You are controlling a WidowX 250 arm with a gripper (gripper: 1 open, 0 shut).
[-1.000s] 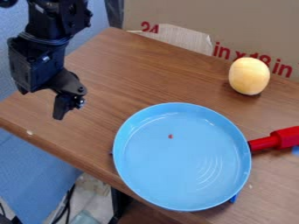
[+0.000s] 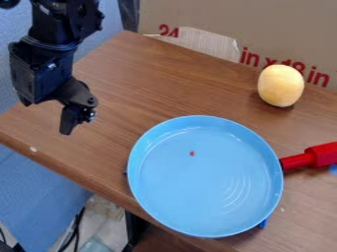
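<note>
My black gripper (image 2: 75,115) hangs over the left part of the wooden table, its tip pointing down; whether its fingers are apart I cannot make out. A light blue plate (image 2: 204,187) with a small red speck fills the lower right of the table. A pale yellow, egg-shaped object (image 2: 281,86) stands at the back right, apart from the plate and from my gripper.
A red handle (image 2: 309,157) sticks out from beside the plate's right rim, with blue pieces near it. A cardboard box (image 2: 243,30) backs the table. The middle and back left of the wood are clear. Cables lie below the left edge.
</note>
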